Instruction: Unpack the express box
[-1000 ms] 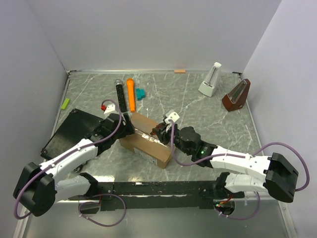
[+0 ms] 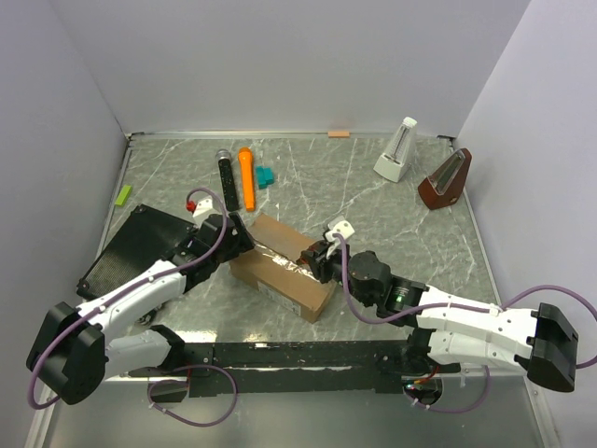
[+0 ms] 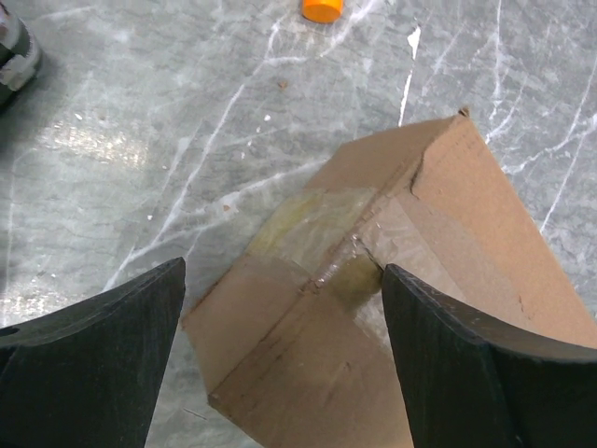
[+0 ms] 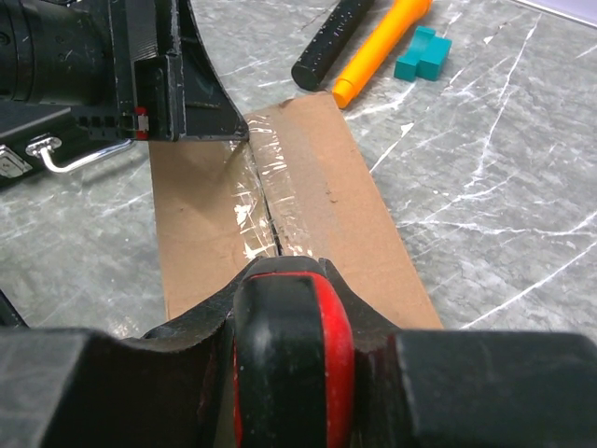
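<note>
A taped cardboard box (image 2: 272,289) lies on the marble table, its clear tape along the top seam (image 4: 264,196). My left gripper (image 2: 238,241) is open over the box's left end; in the left wrist view its two fingers straddle the taped corner (image 3: 336,233). My right gripper (image 2: 317,257) is shut over the seam near the box's right end, on something partly hidden, with a red-edged piece (image 4: 331,350) showing at its fingers; what it is I cannot tell.
A black microphone (image 2: 227,182), an orange one (image 2: 247,177) and a teal block (image 2: 263,176) lie behind the box. A black case (image 2: 131,252) is at left, two metronomes (image 2: 444,182) at back right. The middle right of the table is clear.
My right gripper has moved toward the right and slightly toward the front edge, and the box has shifted a little the same way. The left arm is nearly still.
</note>
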